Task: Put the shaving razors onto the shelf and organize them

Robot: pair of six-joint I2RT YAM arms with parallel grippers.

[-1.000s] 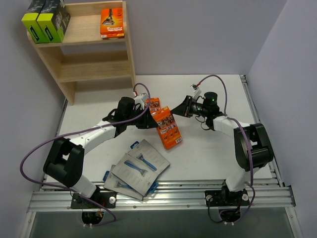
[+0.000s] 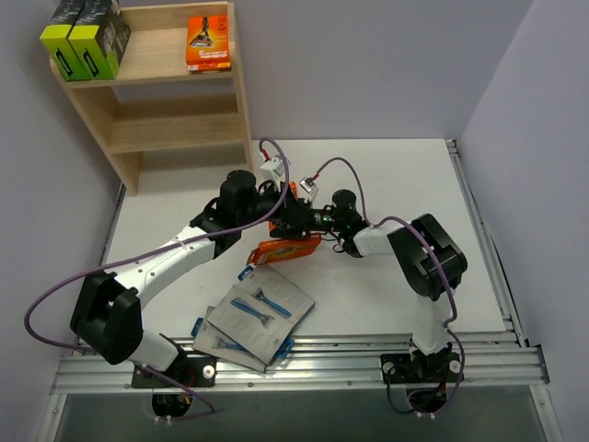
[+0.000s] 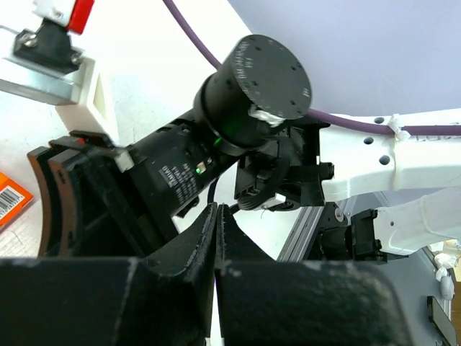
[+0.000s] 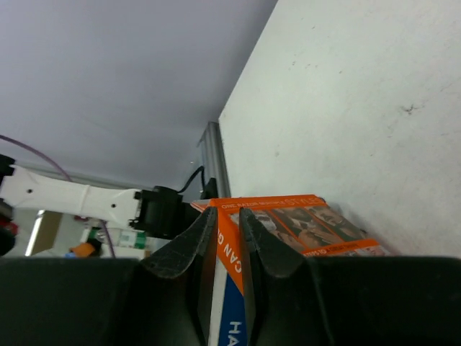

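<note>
A tilted orange razor box [image 2: 283,250] is standing on its edge on the table, with both grippers at its upper edge. My left gripper is shut, and earlier frames show it carrying this box; the place of contact is hidden in its wrist view. My right gripper is part open, its fingers either side of the box's orange edge [image 4: 229,245]. Another orange box [image 3: 10,198] lies behind them, mostly covered from above. The wooden shelf [image 2: 175,129] holds an orange box [image 2: 208,41] and two green-black boxes [image 2: 99,41] on top.
Grey razor packs [image 2: 262,308] lie overlapped at the table's front left. The shelf's middle level is bare. Open white table [image 2: 414,184] extends to the right. The two wrists are crowded close together, and purple cables loop above them.
My right gripper has moved left, up to the box and my left gripper. The box has turned from its face showing to a slanted, edge-on pose. The left arm has shifted slightly right.
</note>
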